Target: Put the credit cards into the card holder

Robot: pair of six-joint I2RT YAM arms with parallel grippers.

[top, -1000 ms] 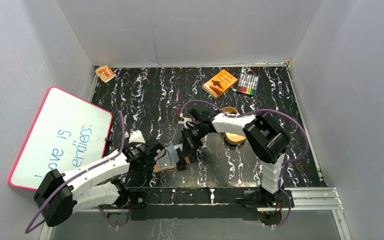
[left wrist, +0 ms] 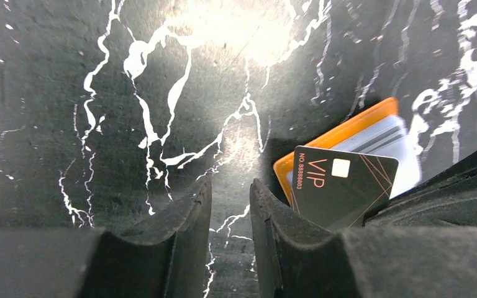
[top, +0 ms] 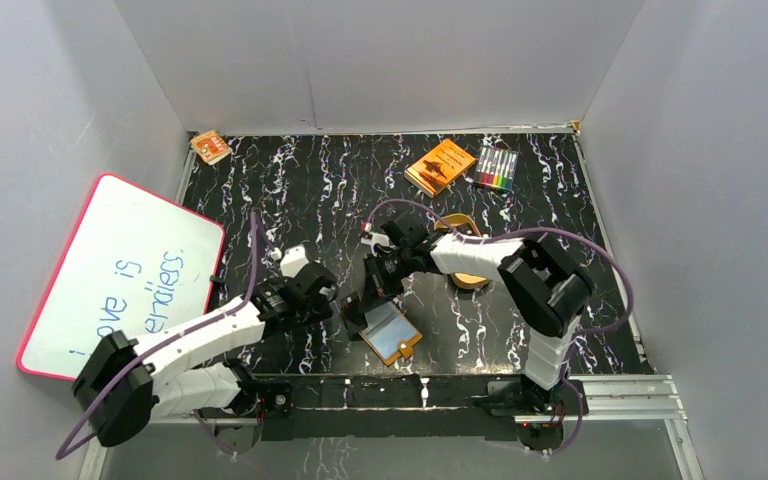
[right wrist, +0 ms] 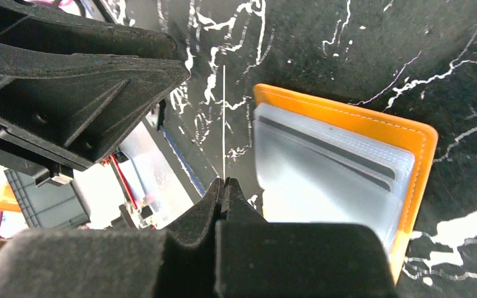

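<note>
A black VIP card is pinched in my right gripper, which is shut on it; the right wrist view shows this card edge-on as a thin pale line. The card holder, orange-edged with clear pockets, lies open on the table under and beside the card. In the right wrist view the holder is just right of the card, its lower part hidden by my fingers. The card looks outside the pockets. My left gripper stands open left of the holder, only bare table between its fingers.
A whiteboard leans at the left. An orange book and a marker set lie at the back. A tan oval object is partly under the right arm. The back middle of the table is clear.
The holder, earlier lying by the left gripper, now sits farther right and nearer the front edge, turned at a slant. My left gripper has shifted slightly right and back; the right still carries the card.
</note>
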